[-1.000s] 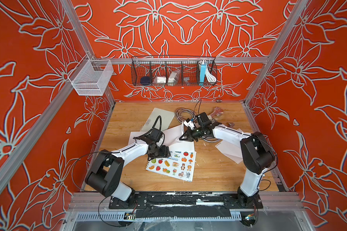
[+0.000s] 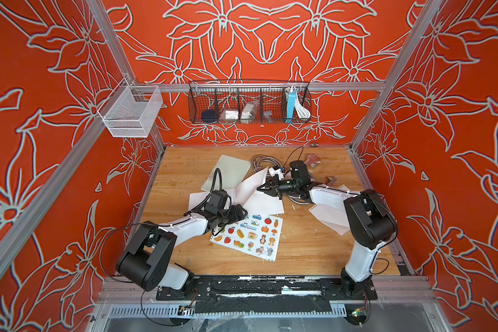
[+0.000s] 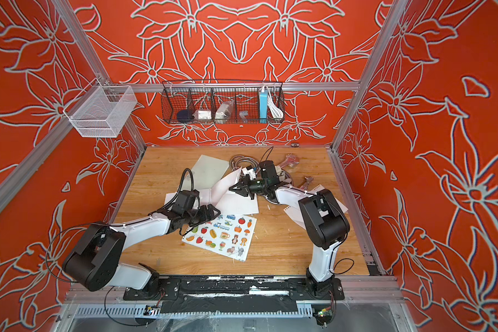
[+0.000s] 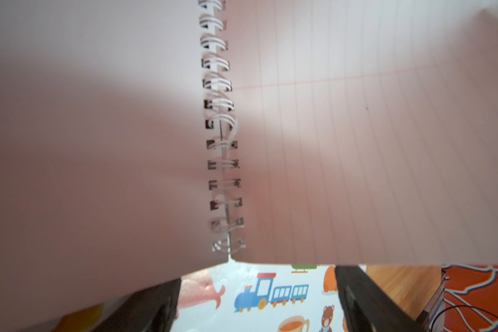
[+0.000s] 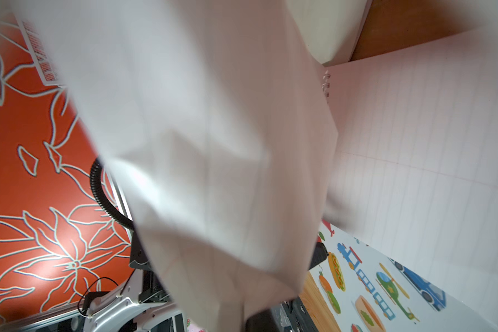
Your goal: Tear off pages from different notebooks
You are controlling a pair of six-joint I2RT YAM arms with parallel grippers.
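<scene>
An open spiral notebook with lined pages [image 4: 315, 138] lies mid-table, its coiled binding [image 4: 218, 121] running vertically in the left wrist view. One page [image 5: 204, 138] is lifted and creased, at my right gripper [image 2: 264, 189], which is shut with the page edge apparently between its fingers. My left gripper [image 2: 232, 213] is low at the notebook's near side, by the binding; its fingertips are partly hidden under the pages in the left wrist view, and its opening is hard to judge. Below lies a sticker sheet [image 2: 249, 238] with fruit, animals and vehicles.
A pale notebook [image 2: 229, 166] lies at the back left, loose pages [image 2: 329, 215] at the right. Coiled hoses [image 2: 260, 161] lie at the back. A wire basket [image 2: 249, 102] hangs on the rear wall. Bare wood is free at the front right.
My left arm has shifted slightly left. My right gripper has risen slightly, and the lifted page stands more spread. The sticker sheet and notebook have moved slightly.
</scene>
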